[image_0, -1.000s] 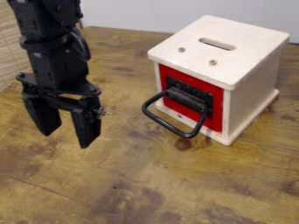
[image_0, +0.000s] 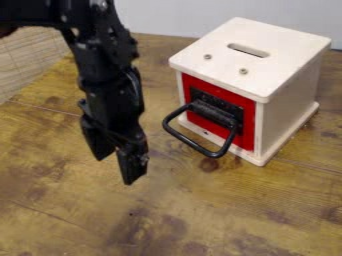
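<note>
My black gripper (image_0: 114, 150) hangs at the left over the wooden table, open, its two fingers pointing down. To its right stands a white wooden box (image_0: 254, 55) with a slot and small metal fittings on top. Its red front (image_0: 241, 140) carries a black mount and a black loop handle (image_0: 181, 135) that sticks out toward my gripper, with a gap between the handle and the fingers.
Bare wooden table (image_0: 227, 215) fills the front and the lower right. A woven mat (image_0: 27, 55) lies at the upper left, and a pale wall runs along the back.
My gripper has moved right, closer to the handle, and has turned about its vertical axis. The box looks unchanged.
</note>
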